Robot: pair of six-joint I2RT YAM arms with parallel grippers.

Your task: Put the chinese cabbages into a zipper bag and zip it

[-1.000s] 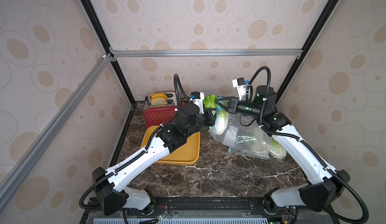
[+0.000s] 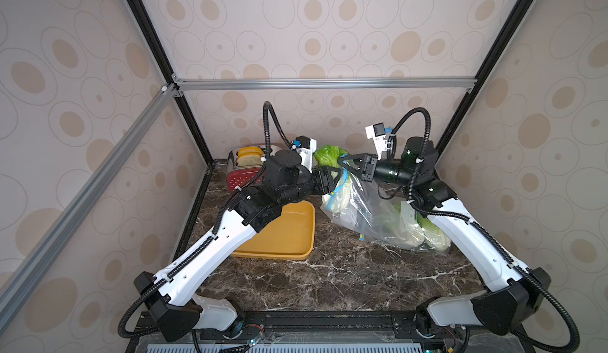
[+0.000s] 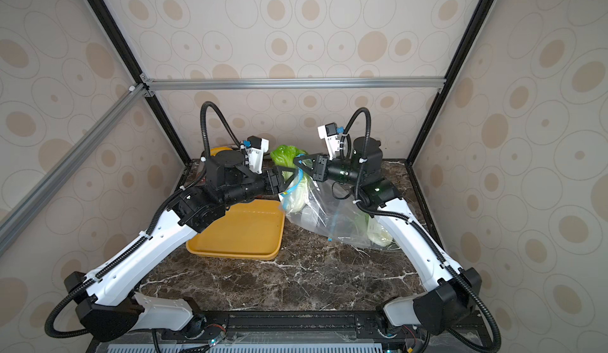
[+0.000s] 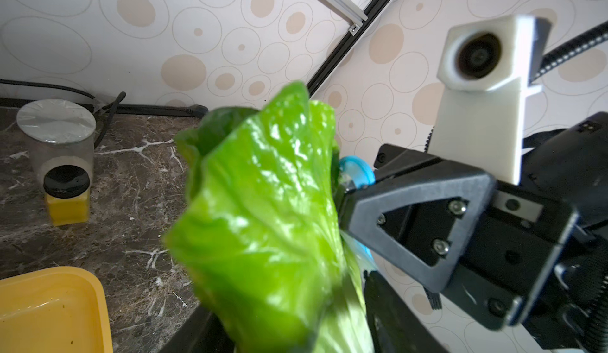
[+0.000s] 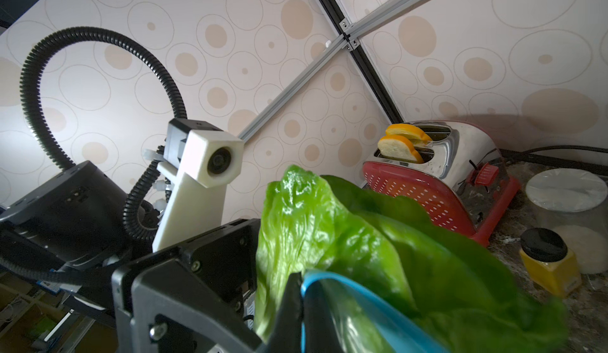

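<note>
A green-leaved Chinese cabbage [image 2: 329, 155] stands upright at the mouth of the clear zipper bag [image 2: 373, 217], its white base behind the plastic. My left gripper has its fingers apart on either side of this cabbage; whether they press on it is hidden by the leaves. The blue zip edge [image 5: 373, 308] of the bag is pinched in my right gripper, which is shut close beside the leaves. More cabbage [image 2: 435, 234] lies inside the bag's far right end, under the right arm.
An empty yellow tray [image 2: 285, 232] lies left of the bag. At the back left is a red toaster [image 5: 424, 188], with a capped jar [image 5: 565, 191] and a small yellow bottle [image 5: 551, 261] beside it. The front of the counter is clear.
My left gripper has shifted slightly left and up, and the cabbage top has moved slightly left with it. The bag mouth has shifted a little left. The right arm is almost still.
</note>
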